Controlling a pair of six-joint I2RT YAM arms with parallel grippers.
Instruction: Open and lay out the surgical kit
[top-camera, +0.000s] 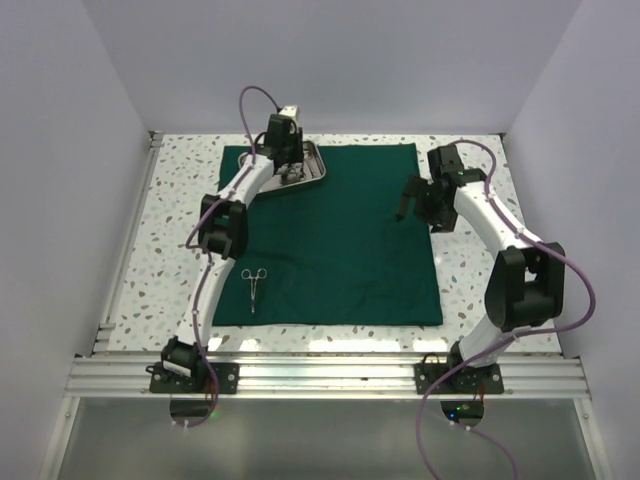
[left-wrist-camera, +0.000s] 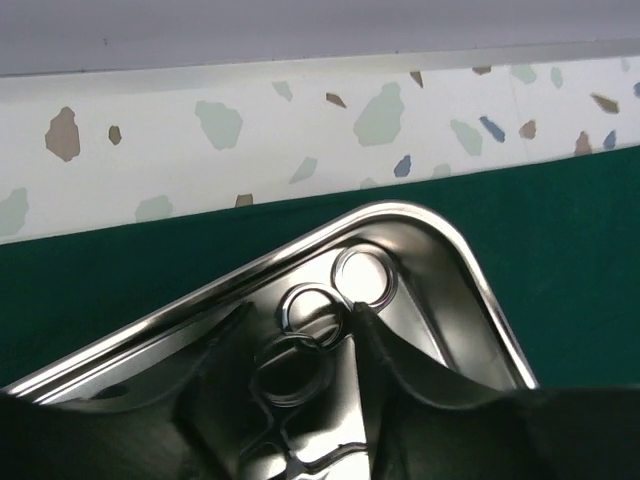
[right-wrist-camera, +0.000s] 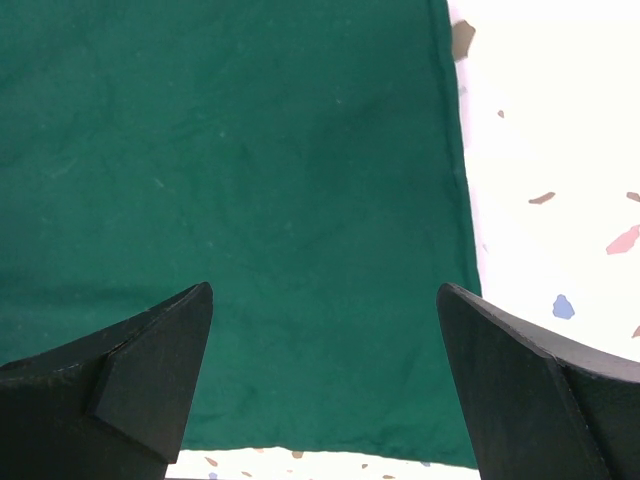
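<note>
A shiny metal tray (top-camera: 322, 172) lies at the back left of the green cloth (top-camera: 345, 250). Ring-handled instruments (left-wrist-camera: 314, 312) rest in one corner of it in the left wrist view. Over them is my left gripper, its fingers part open, the fingertips on either side of the ring handles. Whether they touch the metal is hard to tell. One pair of silver scissor-like forceps (top-camera: 253, 287) lies alone on the cloth at the front left. My right gripper is wide open above the cloth's right edge, with nothing between its fingers.
The middle and right of the cloth are bare. Speckled white tabletop (top-camera: 160, 240) shows around the cloth, and a wall (left-wrist-camera: 300, 30) rises just behind the tray.
</note>
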